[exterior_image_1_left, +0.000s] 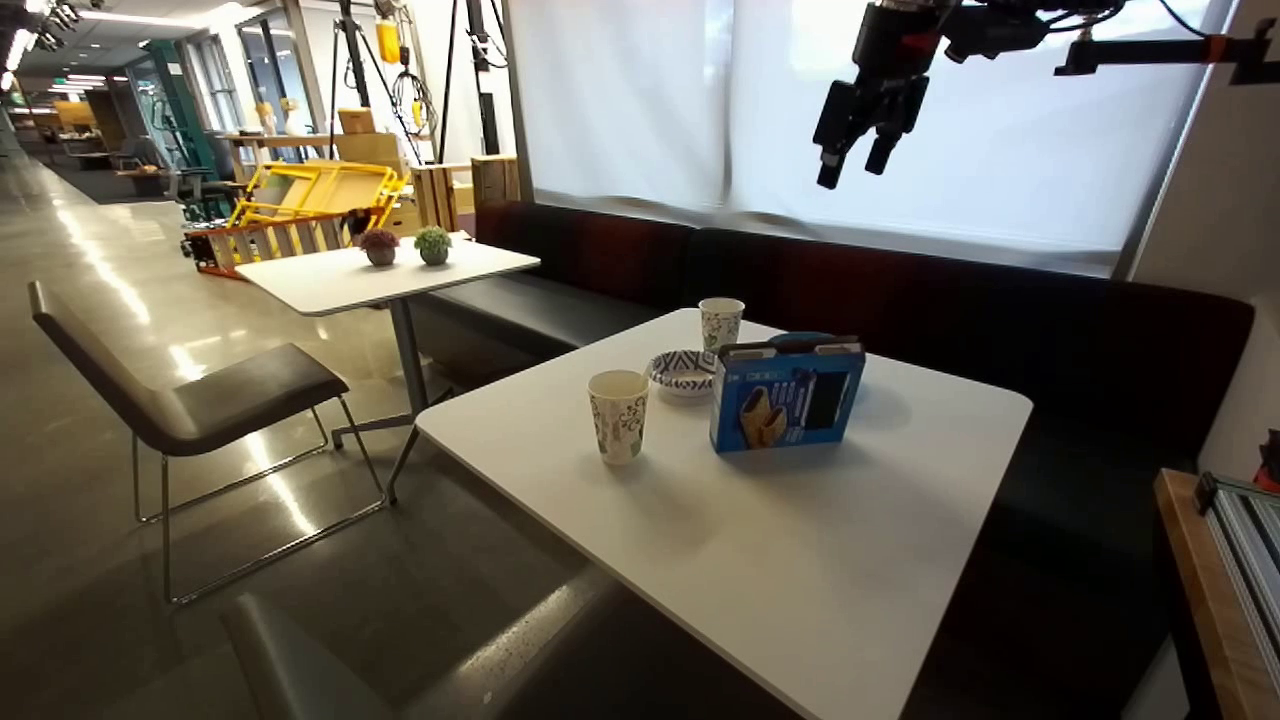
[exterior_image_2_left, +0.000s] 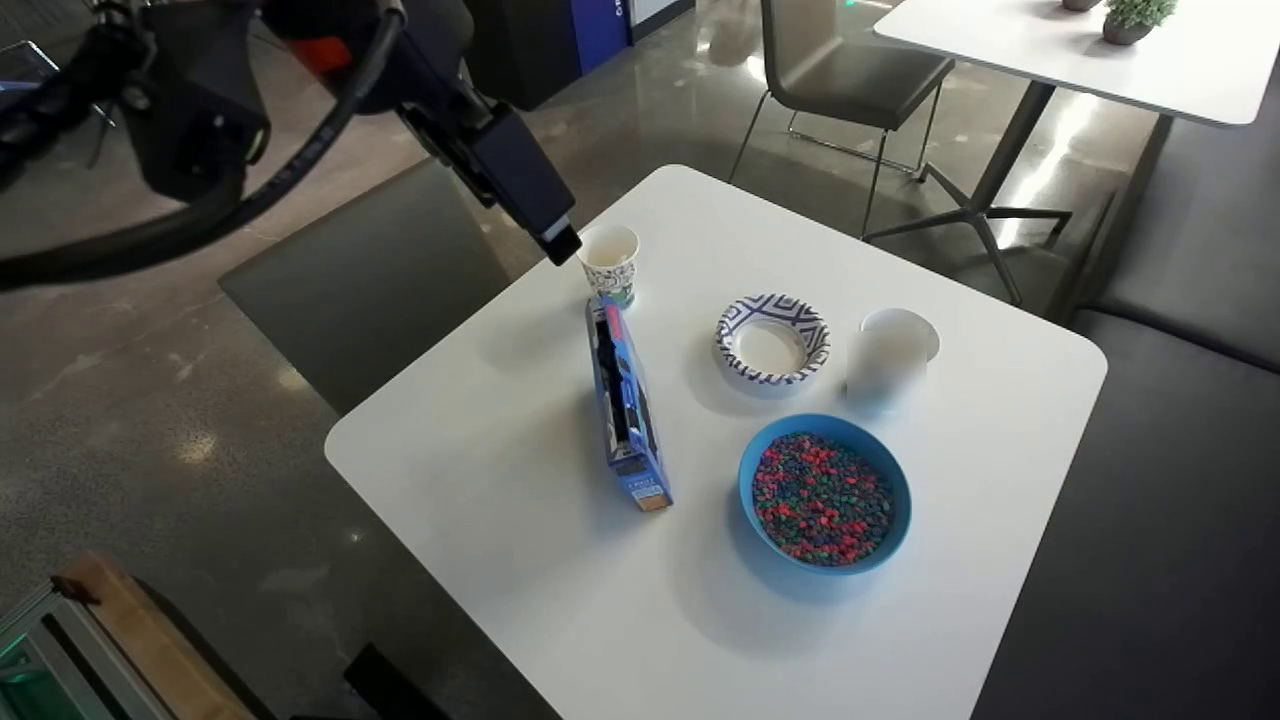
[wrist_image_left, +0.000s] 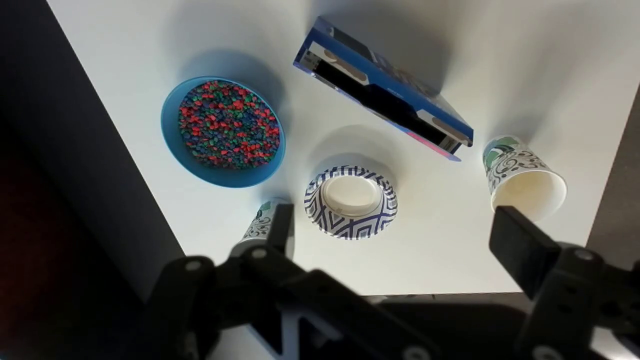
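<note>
My gripper hangs high above the white table (exterior_image_1_left: 720, 564), its fingers spread wide with nothing between them. Beneath it on the table is a patterned paper bowl (wrist_image_left: 351, 228). A blue bowl (exterior_image_2_left: 900, 528) full of red, green and blue bits sits toward the bench side. Between this bowl and one of the paper cups (exterior_image_1_left: 618, 420) a blue food box (exterior_image_1_left: 780, 408) stands upright, its top open. The second paper cup (exterior_image_1_left: 721, 324) stands beyond the paper bowl; in the wrist view a finger partly covers it.
A dark bench (exterior_image_1_left: 960, 300) runs along the window side of the table. Grey chairs (exterior_image_2_left: 372, 288) stand at other sides. Free tabletop lies in front of the box in exterior view 1. Another table (exterior_image_1_left: 360, 282) with two small plants is farther off.
</note>
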